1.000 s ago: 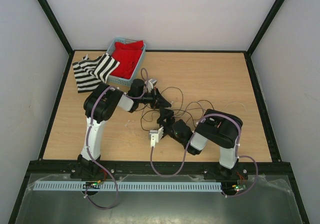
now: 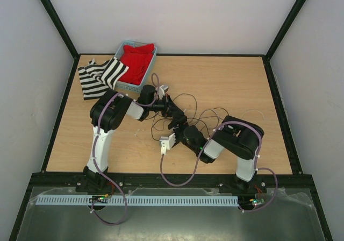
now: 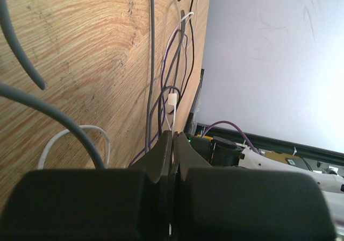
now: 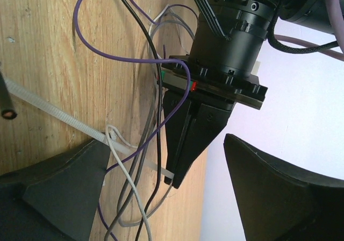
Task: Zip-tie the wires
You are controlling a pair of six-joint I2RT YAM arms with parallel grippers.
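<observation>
A tangle of grey, black, white and purple wires (image 4: 157, 90) lies over the wooden table. The pale zip tie (image 4: 59, 113) runs under some of them, its far end pinched in my left gripper, whose fingers are shut together. A small white block (image 3: 172, 98), seemingly the tie's head, shows just beyond those fingertips in the left wrist view. My right gripper is open; its left finger (image 4: 64, 182) overlaps the strap, and wires cross the gap between the fingers. From above, both grippers meet at mid-table and cover the tie.
A blue-grey basket (image 2: 152, 69) with red cloth (image 2: 137, 63) stands at the back left, a striped cloth (image 2: 97, 79) beside it. Loose wire ends (image 3: 40, 82) lie close to the left gripper. The table's right rear (image 2: 231, 79) is clear.
In the top view my right gripper has shifted slightly toward the left gripper and the back of the table. The left arm and the basket look unmoved.
</observation>
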